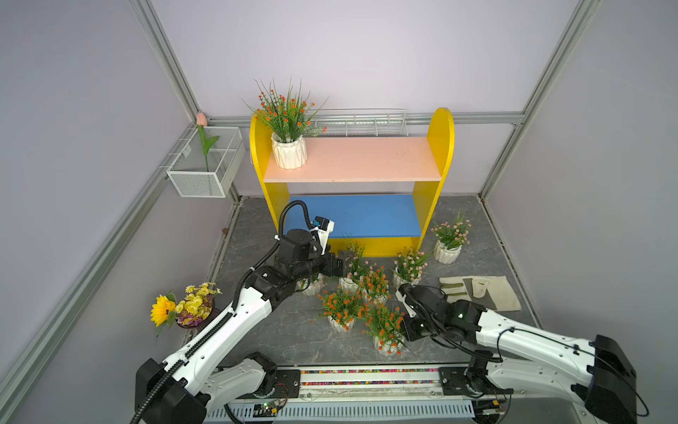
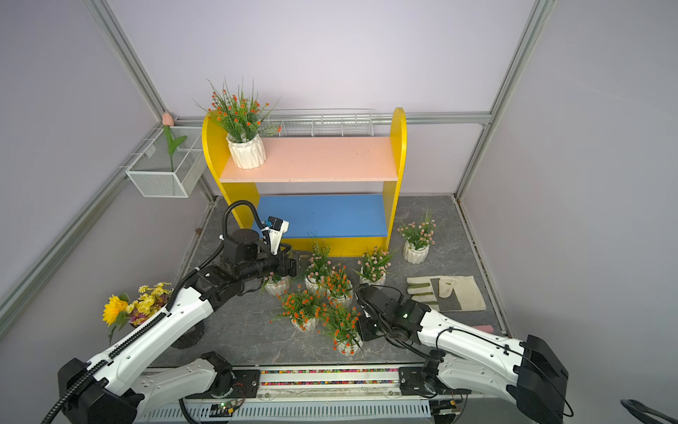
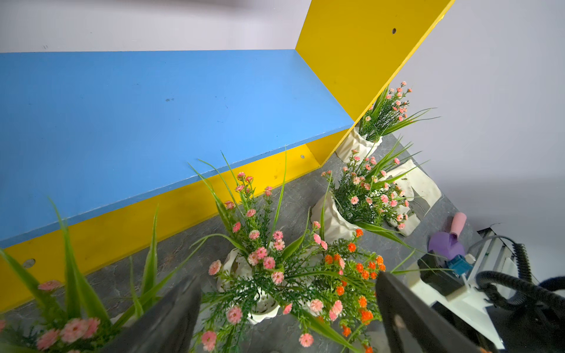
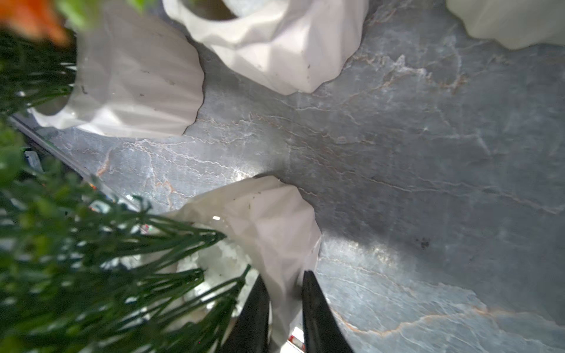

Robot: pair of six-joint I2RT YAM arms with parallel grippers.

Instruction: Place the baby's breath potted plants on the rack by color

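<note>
An orange-flowered potted plant (image 1: 289, 152) stands on the left of the rack's pink shelf (image 1: 367, 159); the blue shelf (image 1: 360, 214) below looks bare. My left gripper is open before the rack, its fingers wide apart above pink-flowered plants (image 3: 259, 259). In the top left view, my right gripper (image 1: 406, 327) is at the nearest orange-flowered plant (image 1: 387, 346). That plant's white pot (image 4: 264, 217) lies across the right wrist view, its wall between the closely spaced fingers. Whether they press on it cannot be told.
Two more orange plants (image 1: 341, 323) crowd beside it. Pink plants stand near the rack's foot (image 1: 408, 272) and at right (image 1: 447, 253). Gloves (image 1: 487, 291) lie at right; a yellow bouquet (image 1: 196, 305) stands at left.
</note>
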